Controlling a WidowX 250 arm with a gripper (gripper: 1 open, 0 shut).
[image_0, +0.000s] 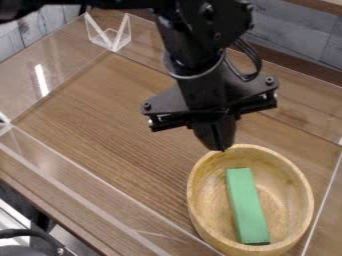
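Note:
A black gripper reaches down from the top of the view, its tip just above the back edge of a round wooden bowl. The gripper looks shut, with nothing visible between its fingers, though the tip is small and dark. Inside the bowl lies a long green block.
The wooden tabletop is clear to the left of the bowl. A clear plastic piece stands at the back left. A raised wooden edge runs along the back right, and black cables lie at the lower left corner.

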